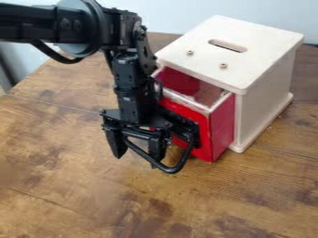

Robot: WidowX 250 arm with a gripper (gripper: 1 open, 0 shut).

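A pale wooden box (262, 112) with a slot and two small knobs on its top stands at the right. At its front is a red panel (218, 130), with a red interior showing above it. The black gripper (139, 149) hangs just in front and left of the red panel, low over the table, partly covering it. Whether its fingers are open or shut, and whether they touch the panel, is unclear.
The brown wooden table (99, 200) is bare at the front and left. A pale wall shows behind the table's far edge.
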